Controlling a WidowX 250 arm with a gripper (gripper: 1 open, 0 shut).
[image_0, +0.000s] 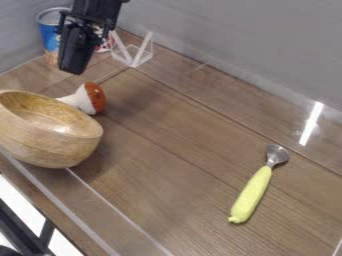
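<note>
My black gripper (75, 56) hangs at the top left, in front of the cans at the back, above and behind a wooden bowl (47, 135). It is shut, with nothing visible between its fingers. A white object with an orange-brown cap (90, 98) lies just behind the bowl. A yellow-handled tool (250, 194) with a metal head lies on the right of the wooden counter.
A blue can (51, 25) and a red-and-white can, partly hidden by the gripper, stand at the back left. A clear plastic stand (131, 52) is beside them. The middle of the counter (174, 150) is clear.
</note>
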